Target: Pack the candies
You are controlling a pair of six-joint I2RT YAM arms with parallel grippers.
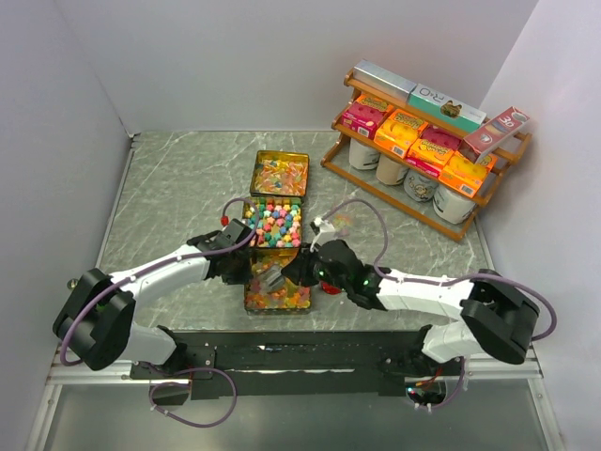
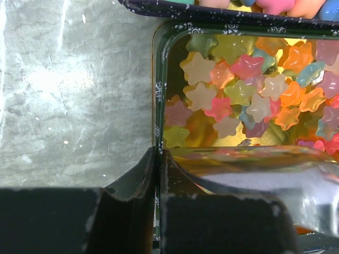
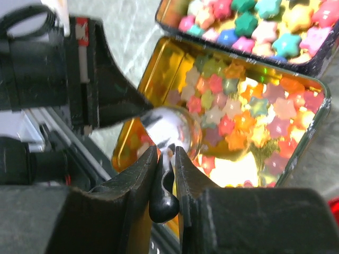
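Star-shaped translucent candies lie in the nearest tin, whose left rim sits between the fingers of my left gripper. That gripper is shut on the rim. A shiny metal scoop reaches into the same tin among the candies; its handle is clamped in my right gripper, which is shut. In the top view the scoop is at the tin's left half, close to my left gripper, with my right gripper right of it. How much the scoop holds cannot be told.
Behind stand a tin of opaque coloured stars and a tin of pale orange candies. A clear bag and a red object lie right of the tins. A wooden shelf with boxes and jars fills the back right.
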